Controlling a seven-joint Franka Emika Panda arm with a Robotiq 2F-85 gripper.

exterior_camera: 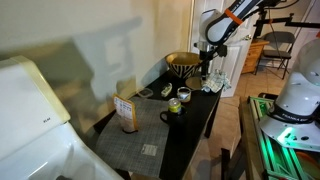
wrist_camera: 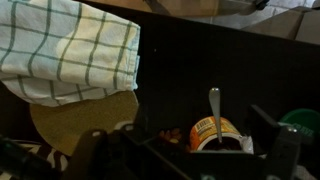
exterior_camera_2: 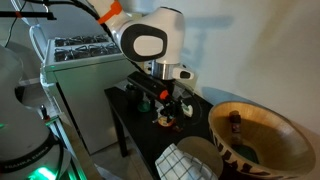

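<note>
My gripper stands open above the dark counter, its dark fingers apart at the bottom of the wrist view. In that view an orange-labelled can (wrist_camera: 215, 132) with a spoon (wrist_camera: 214, 102) standing in it lies between the fingers' lines, lower down; nothing is gripped. To the left a white checkered cloth (wrist_camera: 75, 50) partly covers a round brown board (wrist_camera: 85, 122). Exterior view 1 has the gripper (exterior_camera: 207, 66) over the counter's far end, near the large striped wooden bowl. The arm hides part of the counter in exterior view 2.
A green container (wrist_camera: 300, 120) sits at the wrist view's right side. In exterior view 1, a box (exterior_camera: 125, 112), a dark mug (exterior_camera: 173, 116) and a jar (exterior_camera: 184, 94) stand along the counter. The large bowl (exterior_camera_2: 238, 165) borders the board. Dark counter beyond the can is bare.
</note>
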